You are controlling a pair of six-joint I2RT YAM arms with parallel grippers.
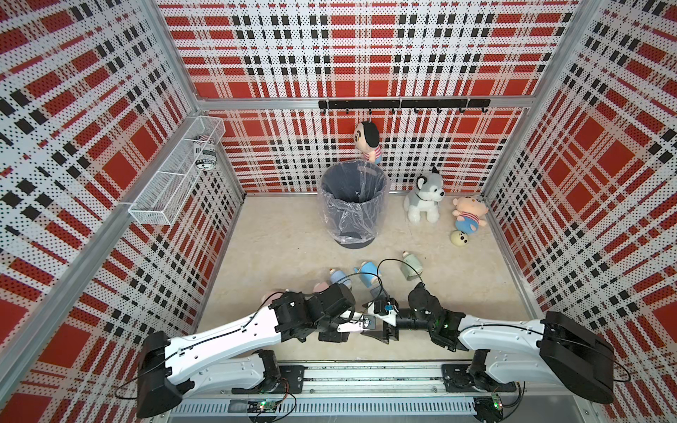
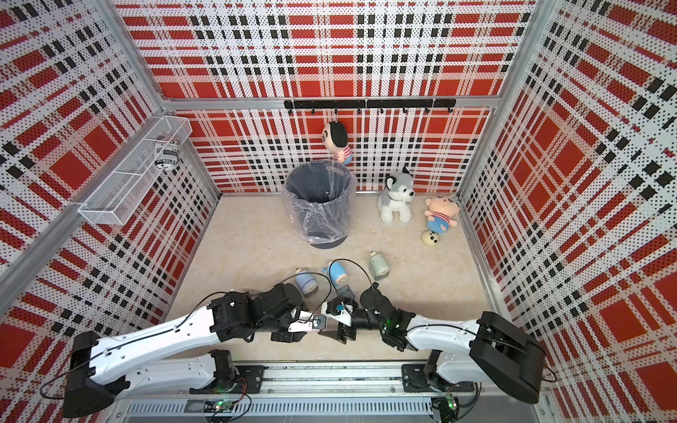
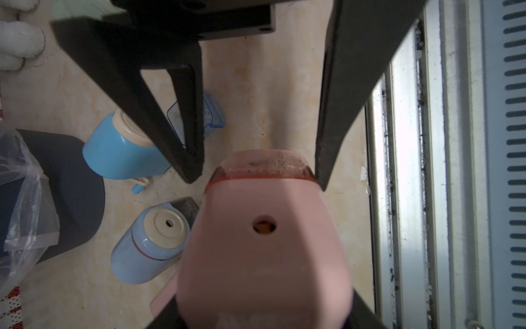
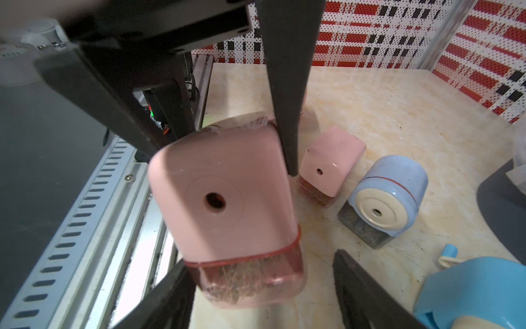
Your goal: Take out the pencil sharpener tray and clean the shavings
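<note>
A pink pencil sharpener (image 4: 224, 192) is held above the table, its round pencil hole facing the right wrist camera. My left gripper is shut on its body from the far end. The clear reddish tray (image 4: 252, 279) sits at the sharpener's free end, with dark specks of shavings inside (image 3: 274, 164). My right gripper is open, its two fingers spread on either side of the tray end. In the left wrist view a narrow gap shows by one finger (image 3: 191, 159); whether the other touches the tray I cannot tell.
Nearby on the table lie another pink sharpener (image 4: 331, 159), a lavender one (image 4: 389, 197), a bright blue one (image 4: 476, 290) and a green one (image 1: 411, 265). A lined bin (image 1: 352, 211) stands behind. Plush toys (image 1: 424, 197) sit at back right. A metal rail (image 3: 405, 164) borders the front.
</note>
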